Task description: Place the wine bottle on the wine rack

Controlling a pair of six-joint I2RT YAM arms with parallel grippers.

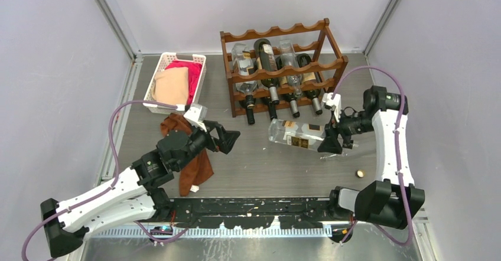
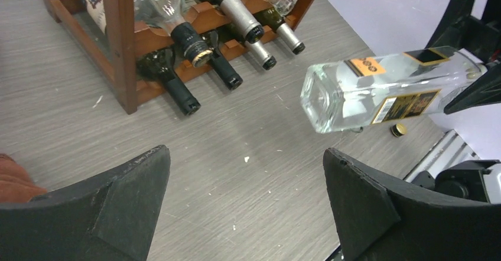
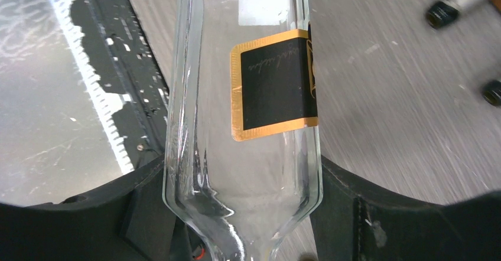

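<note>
A clear square bottle with black-and-gold labels (image 1: 295, 134) (image 2: 366, 90) (image 3: 272, 84) is held in the air by my right gripper (image 1: 331, 140), which is shut on its neck end, right of centre in front of the rack. The wooden wine rack (image 1: 230, 78) (image 2: 121, 72) stands at the back, holding several bottles lying with necks toward the front. My left gripper (image 1: 227, 140) is open and empty, left of the held bottle and apart from it.
A white basket with cloths (image 1: 149, 98) is at back left, a brown cloth (image 1: 195, 169) below it. Another clear bottle lies at right, partly hidden, near a cap (image 1: 360, 173). The middle floor is clear.
</note>
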